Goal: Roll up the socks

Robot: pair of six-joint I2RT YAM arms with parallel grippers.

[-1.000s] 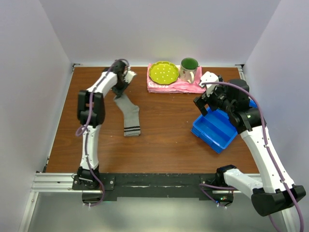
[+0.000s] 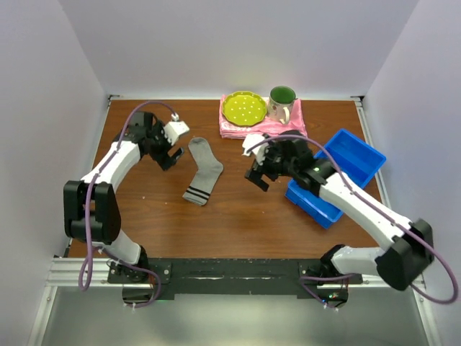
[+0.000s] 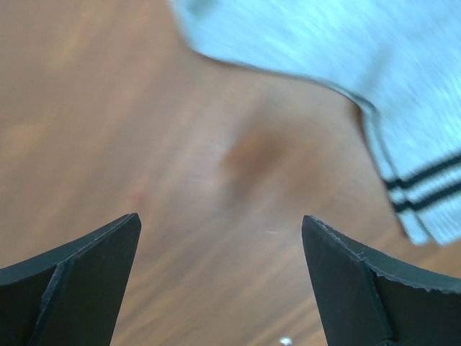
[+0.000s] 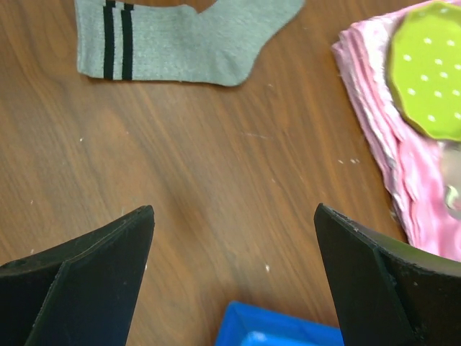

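Grey socks (image 2: 204,170) lie flat on the table, one on top of the other as far as I can tell, with black-striped cuffs toward the front. My left gripper (image 2: 171,156) stands open to their left, apart from them. In the left wrist view the socks (image 3: 425,94) spread across the upper right, and nothing is between the fingers. To the right of the socks, my right gripper (image 2: 258,176) hangs open and empty. The right wrist view has the socks (image 4: 169,43) along its top, clear of the fingers (image 4: 389,281).
A blue bin (image 2: 317,205) stands at the right, partly under my right arm. At the back, a folded pink cloth (image 2: 232,130) bears a yellow-green plate (image 2: 244,108) and a green-rimmed mug (image 2: 281,107). Bare table (image 2: 238,231) stretches in front of the socks.
The socks' toe end has swung to the right. My left gripper has since drawn back leftward and forward, off them. My right gripper has moved left from the bin toward the socks.
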